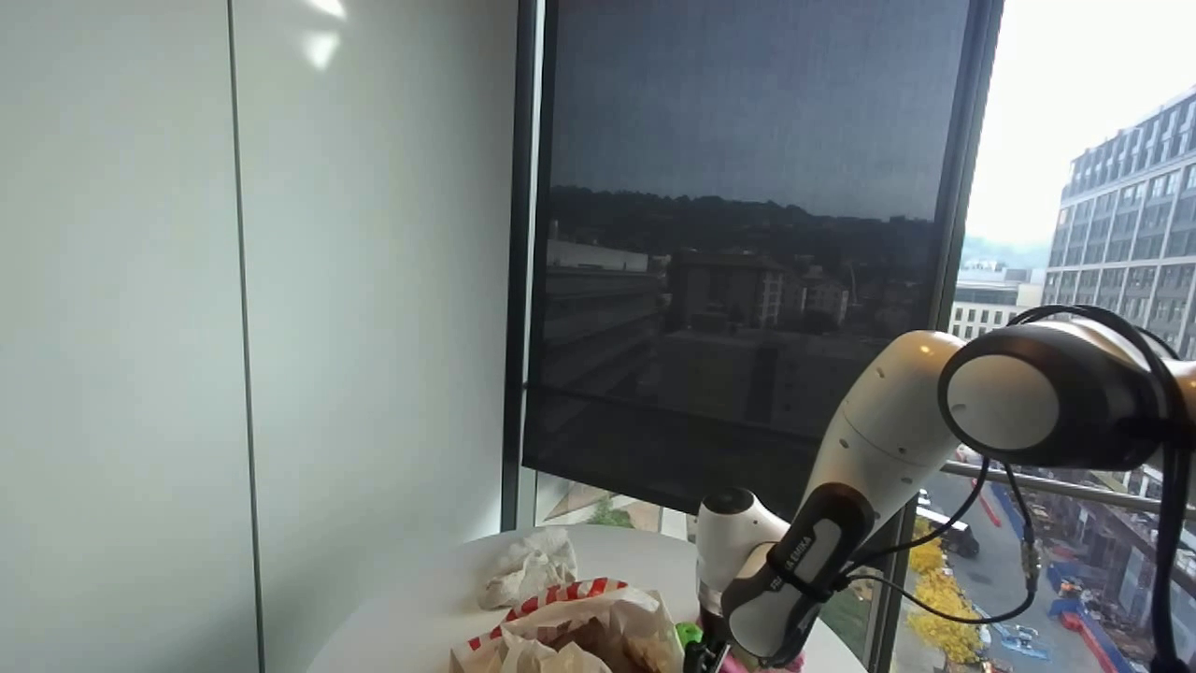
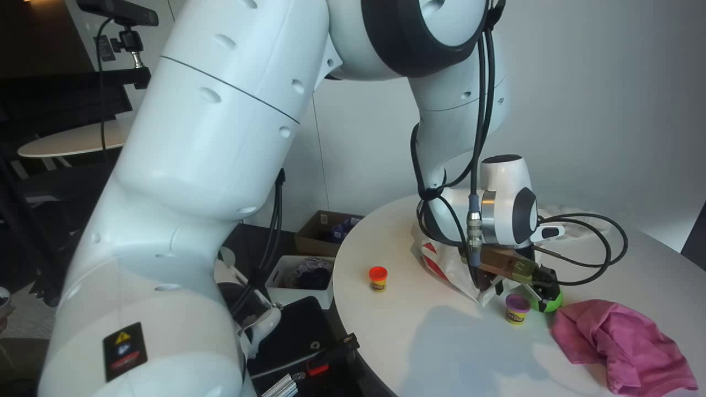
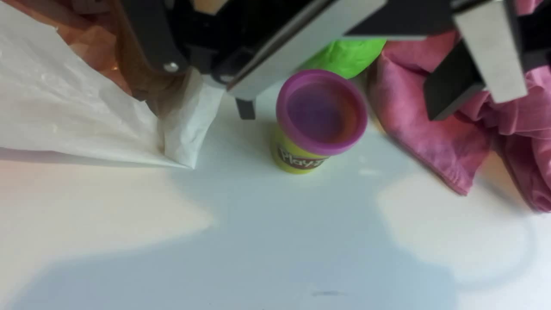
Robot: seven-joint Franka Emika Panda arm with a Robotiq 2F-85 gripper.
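Note:
In the wrist view my gripper is open, its two fingers spread wide on either side of a Play-Doh tub (image 3: 302, 160) with a purple lid. Nothing shows gripped between them. The tub stands upright on the white table. Exterior view 2 has the gripper (image 2: 523, 291) low over the table, close above and behind the purple-lidded tub (image 2: 516, 310). A green object (image 3: 351, 57) lies just behind the tub, partly hidden by the gripper. Only part of the gripper (image 1: 706, 656) shows at the bottom of exterior view 1.
A pink cloth (image 2: 615, 344) lies right of the tub. An open paper bag (image 3: 77, 103) stands to the left. Another tub with a red lid (image 2: 378, 278) sits apart near the table's left edge. Crumpled white paper (image 1: 527, 570) lies farther back. The table's front is clear.

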